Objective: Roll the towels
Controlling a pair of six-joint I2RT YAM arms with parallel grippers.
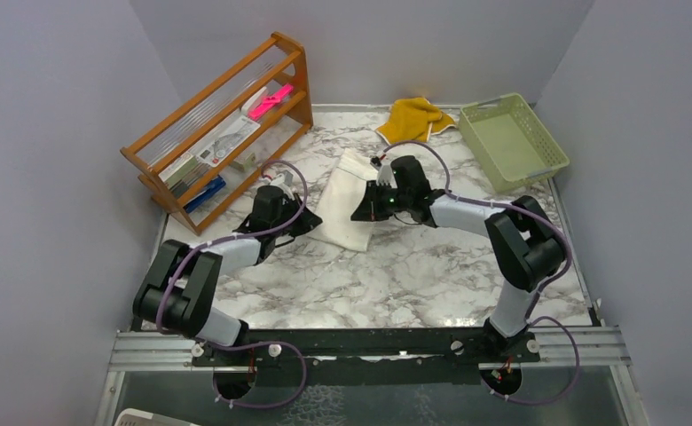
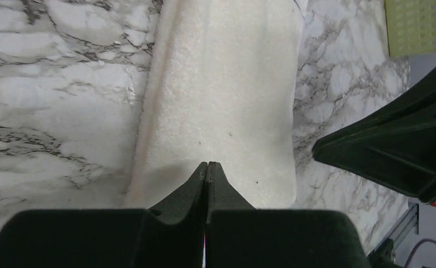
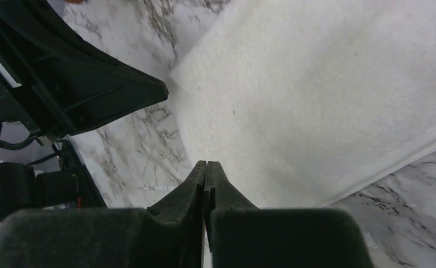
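Note:
A white towel (image 1: 342, 209) lies folded into a long flat strip in the middle of the table, slightly slanted. My left gripper (image 1: 317, 224) hovers at its left edge, and in the left wrist view its fingertips (image 2: 200, 174) are together with nothing seen between them. On the towel's right side is my right gripper (image 1: 357, 216), also shut; the right wrist view shows its closed tips over the towel's white cloth (image 3: 294, 106). Whether the tips touch the cloth is hard to tell. At the back, a yellow towel (image 1: 413, 117) lies crumpled.
A green basket (image 1: 542, 169) stands empty at the back right. The wooden rack (image 1: 300, 106) with boxes and a pink item (image 1: 271, 100) fills the back left. Bare marble table (image 1: 413, 284) lies in front and to the right.

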